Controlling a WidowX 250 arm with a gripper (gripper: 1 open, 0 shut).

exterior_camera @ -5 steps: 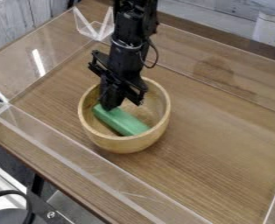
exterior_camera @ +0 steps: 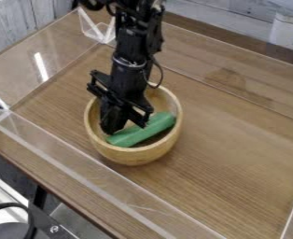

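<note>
A light wooden bowl [exterior_camera: 125, 156] stands on the table, left of the middle. In it lies a green bar-shaped object [exterior_camera: 150, 129], along its front right part. My black gripper [exterior_camera: 112, 123] reaches down from the top into the bowl's left side, beside the green object. Whether its fingers are open or shut is hard to see in the dark cluster of parts, and I see nothing held between them.
The table [exterior_camera: 230, 159] is mostly clear to the right and behind. A white container [exterior_camera: 287, 30] stands at the back right. Clear tape or plastic runs along the left edge.
The green object has turned and shifted right in the bowl, now rising from lower left to upper right. The gripper has moved slightly down.
</note>
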